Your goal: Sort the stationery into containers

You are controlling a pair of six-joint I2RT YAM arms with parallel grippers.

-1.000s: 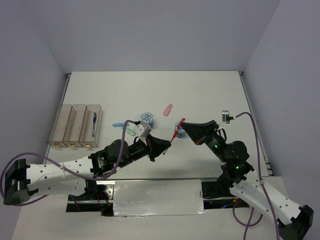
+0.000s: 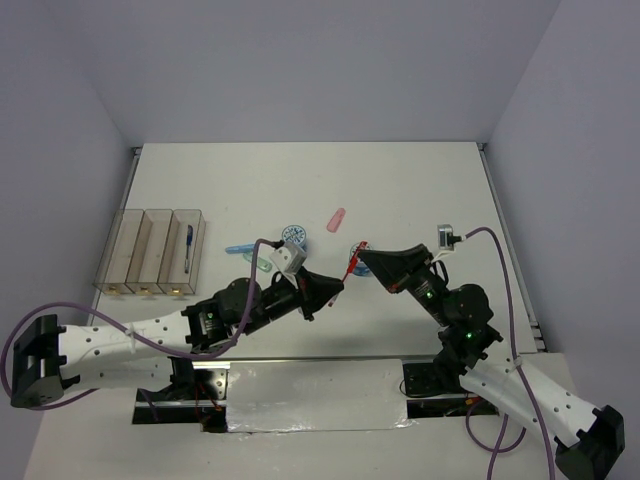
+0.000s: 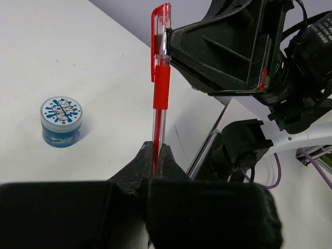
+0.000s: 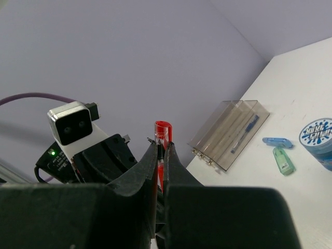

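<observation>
A clear pen with a red cap and red grip is held in the air between both arms. My left gripper is shut on its lower part, the red grip standing above the fingertips in the left wrist view. My right gripper is shut on the pen near its capped end, which pokes up between the fingers in the right wrist view. At the left of the table stands a clear organizer with three compartments. Its right compartment has a dark blue pen in it; the other two look empty.
Two blue jars stand mid-table, one partly behind the right gripper. Near them lie a blue item, a green item and a pink item. Clear table stretches across the back and right.
My right gripper and the pen's capped end have shifted slightly toward the left and front. The left gripper has hardly moved. Both remain shut on the pen, and the table items are unchanged.
</observation>
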